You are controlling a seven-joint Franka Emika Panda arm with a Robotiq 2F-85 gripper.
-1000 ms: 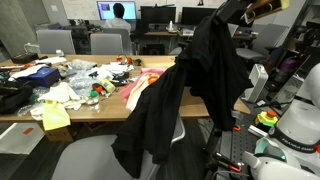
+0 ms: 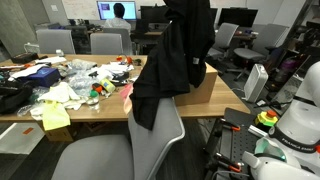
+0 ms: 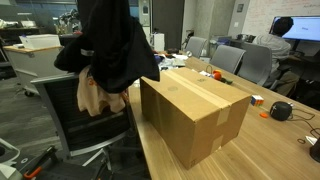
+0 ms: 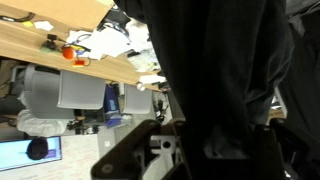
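A long black cloth (image 2: pixel 168 75), seemingly a garment, hangs from above the top edge of exterior view 1. Its lower end is at the back of a grey chair (image 2: pixel 155 143); whether it touches the chair I cannot tell. In exterior view 2 the black cloth (image 3: pixel 118 48) hangs in front of a mesh chair back (image 3: pixel 70 108), with a beige cloth (image 3: pixel 98 97) showing below it. My gripper appears only in the wrist view, shut on the black cloth (image 4: pixel 205 65), which runs out from between its dark fingers. Cloth hides much of the fingertips.
A cardboard box (image 3: pixel 198 112) stands on the table beside the cloth. The wooden table (image 2: pixel 93 112) carries clutter, including a yellow cloth (image 2: pixel 55 115), and a pink cloth (image 2: pixel 127 92) hangs over the grey chair's back. Black hardware (image 2: pixel 232 140) stands at the right by the robot base.
The black cloth has risen, and its lower end is higher and slightly further right. The gripper end of the arm, visible at upper right before, has gone out of exterior view 1.
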